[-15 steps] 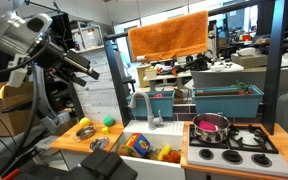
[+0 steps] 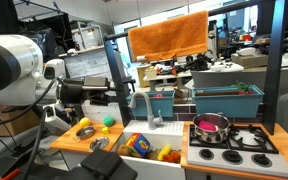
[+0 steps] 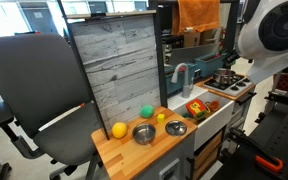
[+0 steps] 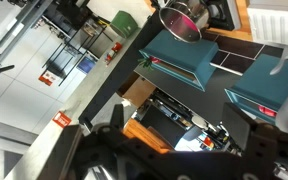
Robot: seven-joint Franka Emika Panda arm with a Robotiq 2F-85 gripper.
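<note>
In exterior view 1 my gripper [image 2: 96, 92] hangs at the left, above the wooden counter, well clear of the objects. The wrist view has my gripper with its dark fingers spread apart and nothing between them. A metal pot [image 2: 211, 127] with something pink inside stands at the stove's back left. The sink [image 2: 161, 171] holds several coloured things, including a red and yellow item [image 2: 139, 144]. On the left counter are a metal bowl [image 3: 145, 133], a shallow metal dish [image 3: 176, 128], a lemon [image 3: 119, 130], a green ball [image 3: 146, 111] and a yellow block [image 3: 161, 118].
An orange towel [image 2: 169, 37] hangs over a dark bar above the sink. The faucet [image 2: 146, 105] rises at its back edge. Teal bins [image 2: 219, 104] stand behind. The stove [image 2: 241, 148] lies right of the sink. An office chair [image 3: 39, 95] sits beyond the panel.
My arm has come down at the left in exterior view 1, its gripper now lower and slightly farther right. The counter, sink and stove objects look unmoved.
</note>
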